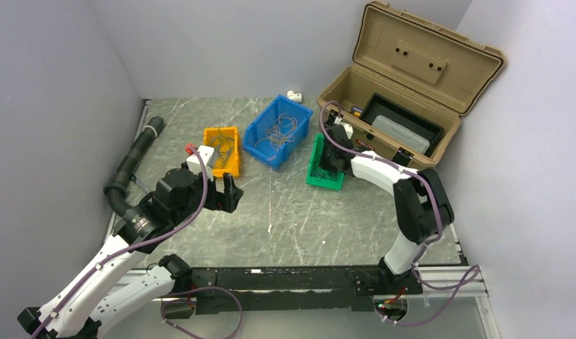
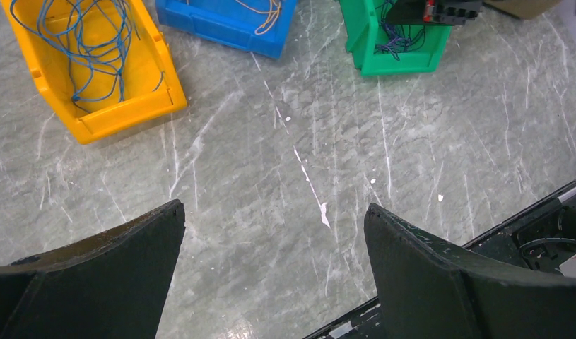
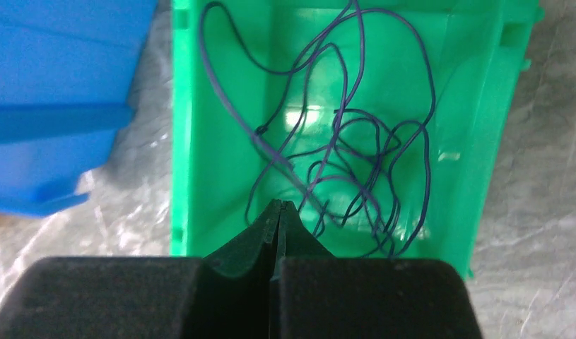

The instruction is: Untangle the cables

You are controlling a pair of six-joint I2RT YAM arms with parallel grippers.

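Dark purple cables lie looped and crossed inside the green bin. Over that bin, at the right of the top view, is my right gripper; its fingers are pressed together and no cable shows between them. One purple strand runs close to the fingertips, and I cannot tell whether they touch it. Blue cables fill the yellow bin in a loose tangle, and orange cable lies coiled in the blue bin. My left gripper stands wide open over bare table, holding nothing.
An open tan case stands behind and right of the green bin, close to my right arm. A white fitting sits behind the blue bin. The table's middle and front are clear.
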